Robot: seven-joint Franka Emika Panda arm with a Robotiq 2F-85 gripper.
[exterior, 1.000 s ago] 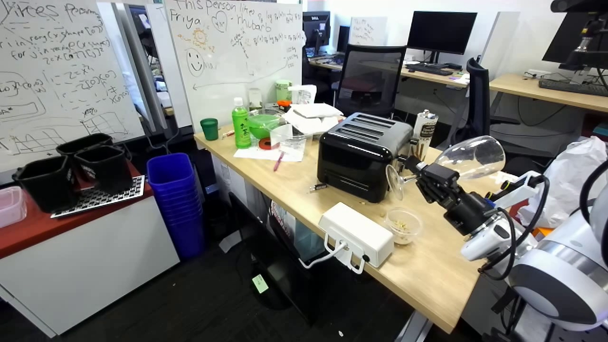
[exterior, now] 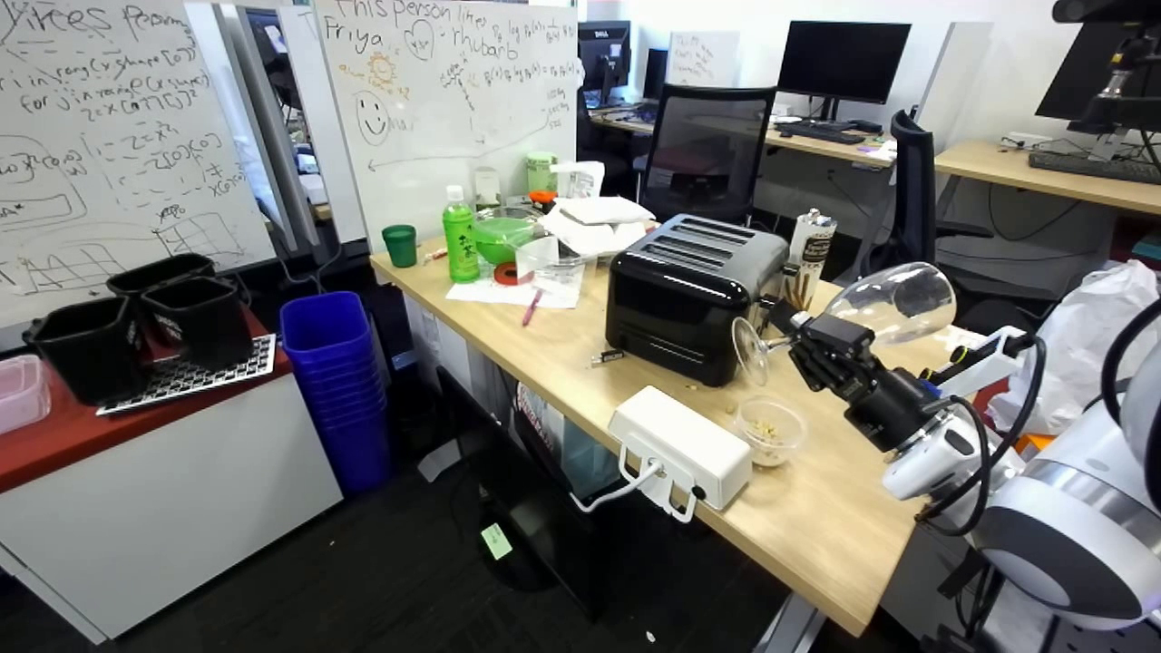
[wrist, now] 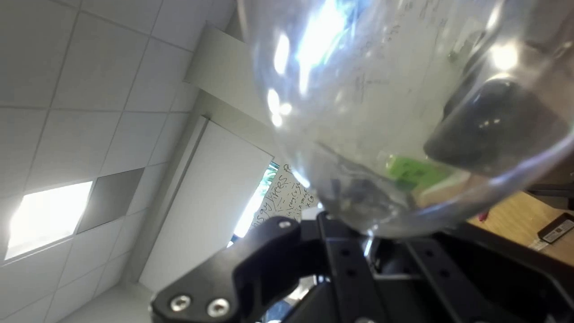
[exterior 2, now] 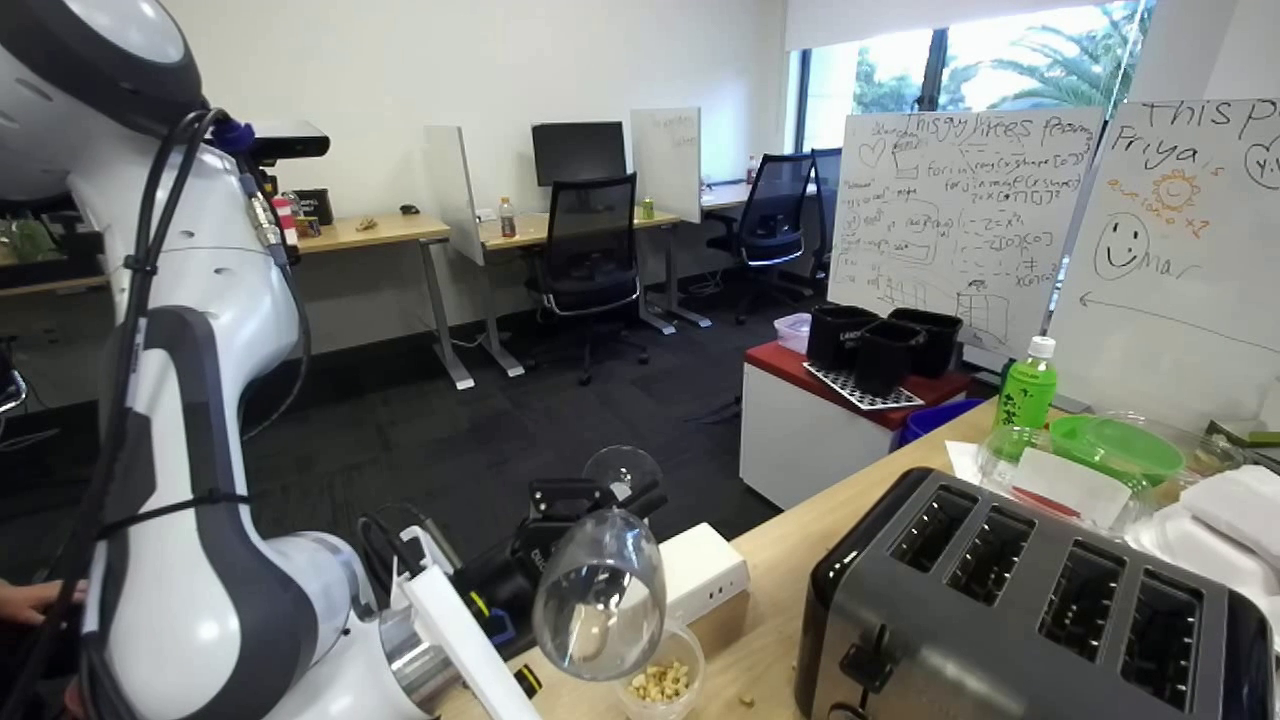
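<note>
A clear wine glass [exterior: 894, 306] is held in the air above the right end of the desk, lying well over on its side. My gripper [exterior: 792, 325] is shut on its stem. In exterior view 1, the round foot points left toward the toaster and the bowl points right. Most of the stem is hidden by the fingers. In the wrist view the glass's bowl [wrist: 409, 118] fills the upper right, just beyond my gripper; no contents show inside it. Below in exterior view 2 is a clear tub [exterior 2: 660, 684] holding small pale pieces.
A black four-slot toaster [exterior: 697, 299] stands close to the glass's foot. Along the front edge lies a white power box [exterior: 680, 446]. A green bottle [exterior: 460, 234], a green bowl [exterior: 502, 239] and papers crowd the far end. The desk's near right corner is bare.
The gripper and glass have shifted slightly to the left in exterior view 1, with the glass still held by its stem. The objects on the desk have not moved.
</note>
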